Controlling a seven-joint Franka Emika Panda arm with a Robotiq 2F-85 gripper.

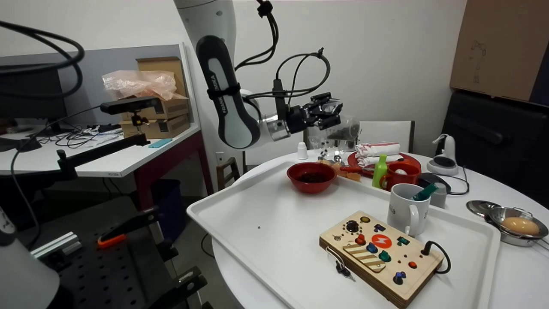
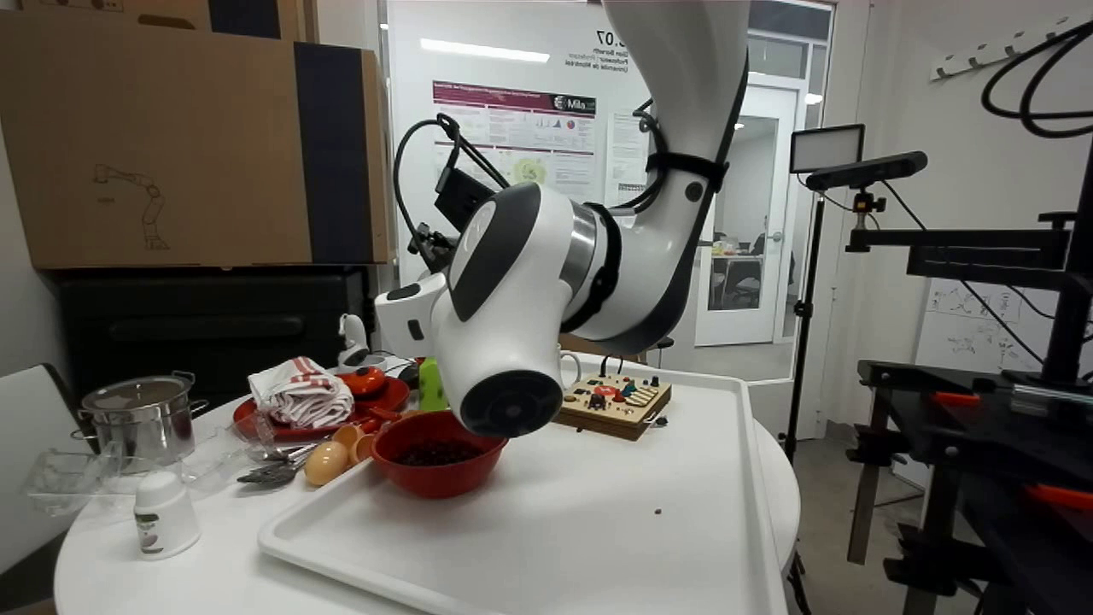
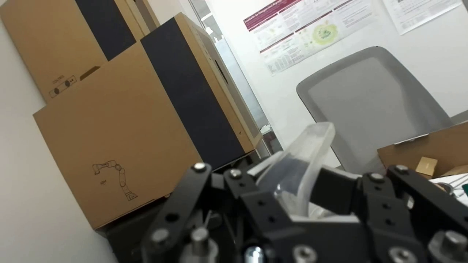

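My gripper (image 1: 337, 109) hangs in the air above the far side of the table, pointing away from the tray. In the wrist view the fingers appear shut, with a clear, translucent piece (image 3: 302, 171) standing up between them; whether it is part of the fingertips or a separate thing I cannot tell. The arm hides the fingers in exterior view 2. Below and to the near side, a red bowl (image 1: 312, 177) with dark contents rests on the white tray (image 1: 252, 221). A wooden board with knobs and switches (image 1: 383, 252) lies at the tray's near right.
A white mug (image 1: 408, 208) holding a green item stands behind the board. Past the tray are a green bottle (image 1: 379, 172), a red cup (image 1: 399, 176), a folded towel (image 1: 378, 149), eggs (image 2: 327, 463) and a steel pot (image 2: 142, 420). The tray's left half is mostly bare.
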